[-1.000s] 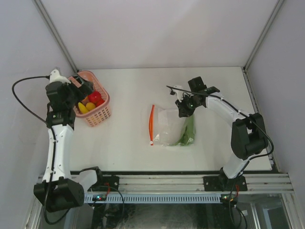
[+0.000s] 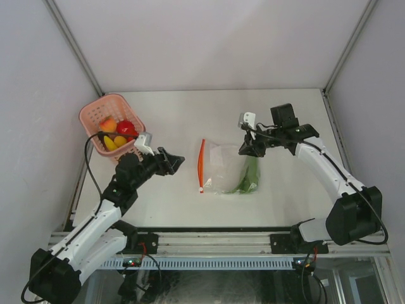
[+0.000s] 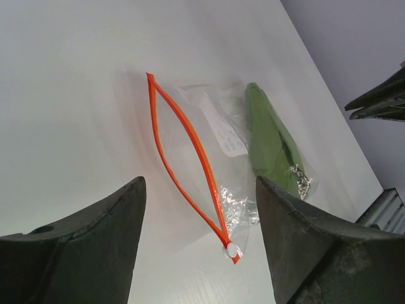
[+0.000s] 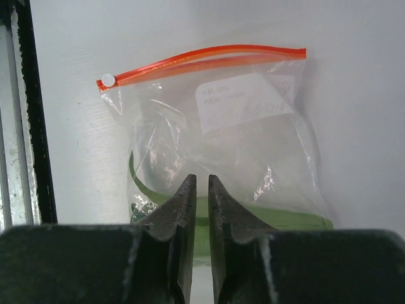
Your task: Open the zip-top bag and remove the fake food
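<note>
The clear zip bag (image 2: 221,166) lies flat on the table, its orange zipper strip (image 3: 199,152) with a white slider along the left side and a green part (image 3: 272,145) at the other end. No food shape shows inside. My left gripper (image 2: 174,163) hangs left of the bag, fingers apart, nothing between them. My right gripper (image 2: 244,152) is over the bag's green end; its fingertips are close together in the right wrist view, with nothing visible held.
A pink basket (image 2: 95,114) of fake fruit stands at the back left, partly behind the left arm. The table (image 2: 177,114) is clear around the bag.
My left gripper has moved from over the fruit basket rightward and down toward the bag. The right arm has shifted slightly to the right; the bag looks unchanged.
</note>
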